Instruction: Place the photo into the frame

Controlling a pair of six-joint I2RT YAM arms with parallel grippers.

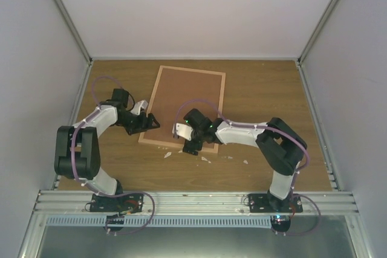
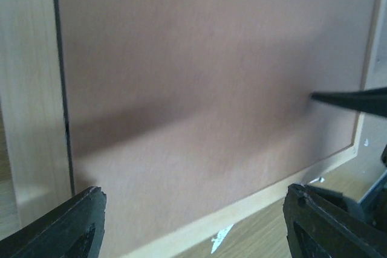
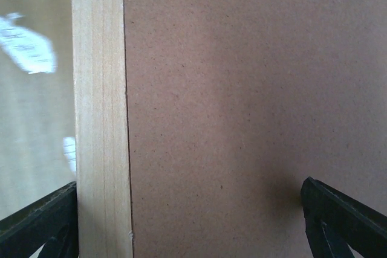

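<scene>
A wooden frame (image 1: 191, 69) lies on the table with a plain brown board (image 1: 181, 95) filling its inside. No picture side of a photo shows in any view. My left gripper (image 1: 151, 124) is open at the frame's left side, and in the left wrist view its fingers (image 2: 72, 225) stand apart over the lower left corner. At the near edge is my right gripper (image 1: 191, 148), also open. The right wrist view puts one of its fingers (image 3: 48, 222) outside the wooden strip (image 3: 101, 107) and the other over the board, the strip between them. Whether they touch it, I cannot tell.
Several white scraps (image 1: 168, 154) lie on the wooden table (image 1: 266, 89) just in front of the frame. Bare table surrounds the frame to left and right. Light walls (image 1: 193, 13) enclose the area.
</scene>
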